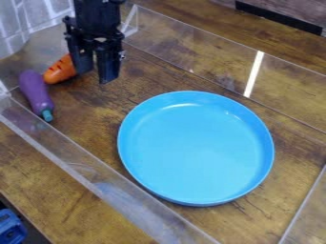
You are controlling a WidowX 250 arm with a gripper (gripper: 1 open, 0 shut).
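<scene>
The black gripper [93,59] hangs over the wooden table at the upper left, just right of an orange carrot [59,70], which it partly covers. Whether it holds anything or how its fingers stand is unclear. A purple eggplant-like object [37,92] lies at the left, below the carrot. A large blue plate [195,148] sits right of centre.
A clear plastic barrier runs along the left and front of the work area. A small blue object [8,229] is at the bottom left corner. The table [254,57] is bare at the upper right and between gripper and plate.
</scene>
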